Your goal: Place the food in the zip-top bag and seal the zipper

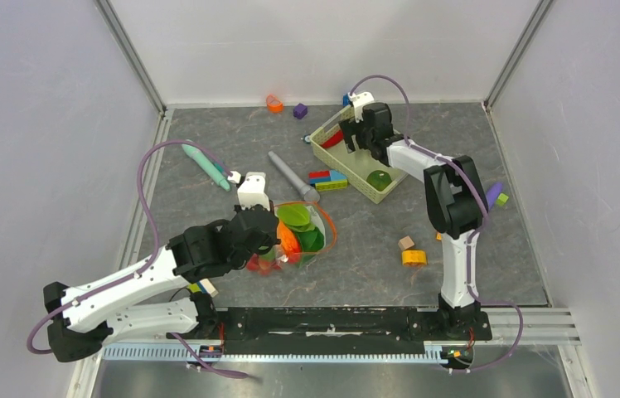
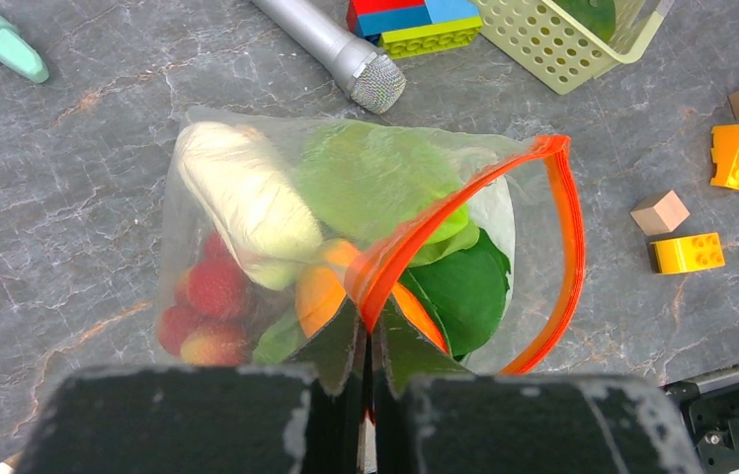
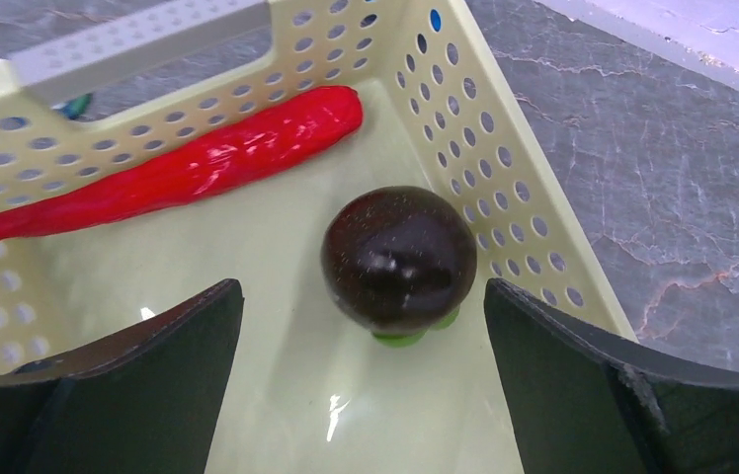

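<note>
My left gripper is shut on the orange-rimmed zip bag [image 2: 232, 197], which lies open at its right side, holding leafy greens, a pale vegetable, red fruits and an orange item. My right gripper is open above the pale yellow basket [image 3: 504, 173], its fingers either side of and short of a dark round vegetable [image 3: 395, 259]. A long red chili [image 3: 178, 168] lies along the basket's side. A green round item [image 1: 379, 180] lies at the basket's near end in the top view.
A grey microphone [image 1: 290, 174], toy bricks [image 1: 328, 184] and a mint object [image 1: 203, 163] lie around the bag. Orange blocks [image 1: 414, 259] and cubes lie at the right. Walls bound the table at back and sides.
</note>
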